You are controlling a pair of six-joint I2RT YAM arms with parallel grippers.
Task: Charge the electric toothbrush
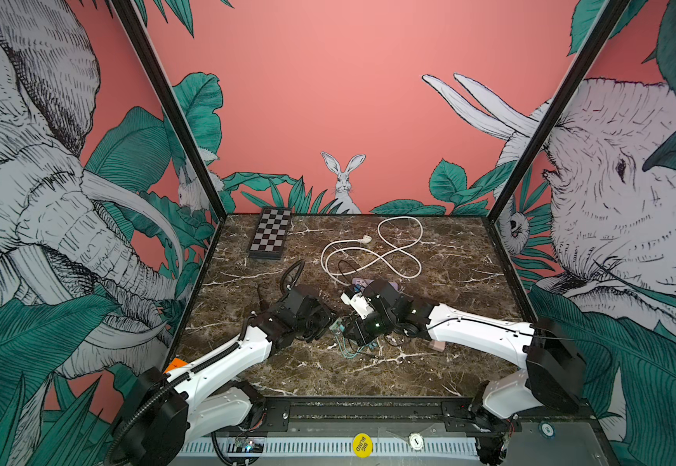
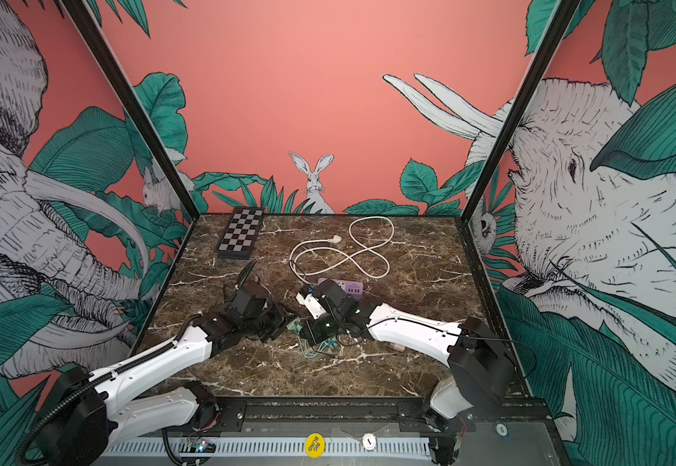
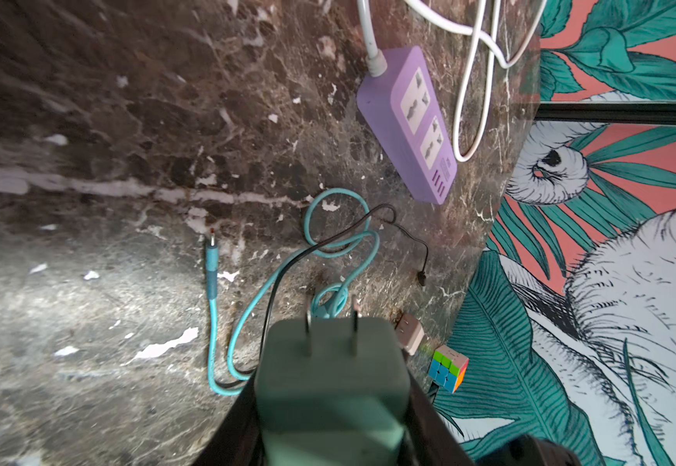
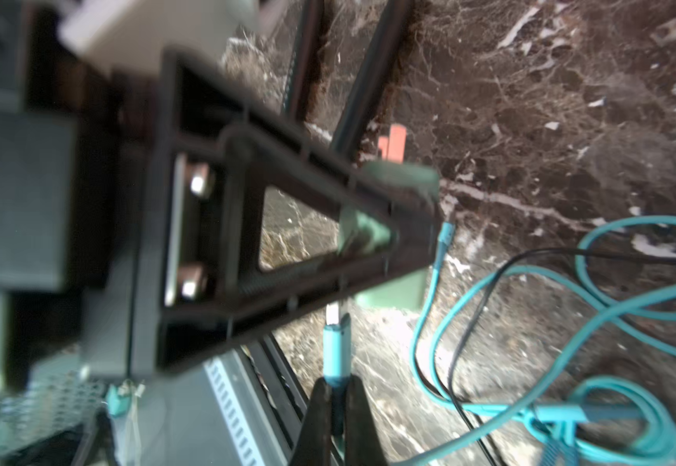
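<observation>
In the left wrist view my left gripper is shut on a mint-green charger plug (image 3: 330, 388), its two prongs facing outward. My right gripper is shut on the end of a teal USB cable (image 4: 336, 349), whose metal connector sits beside the green charger (image 4: 392, 287); whether it touches cannot be told. The two grippers face each other over the table's middle. A purple power strip (image 3: 392, 116) lies beyond, with teal and black cables (image 3: 213, 310) loose on the marble. I cannot make out a toothbrush.
A white power cord (image 1: 400, 275) loops at the back. A checkered board (image 1: 270, 233) stands at the back left. A small puzzle cube (image 3: 446, 365) and a pinkish block (image 3: 409, 332) lie to the right. The back right of the table is clear.
</observation>
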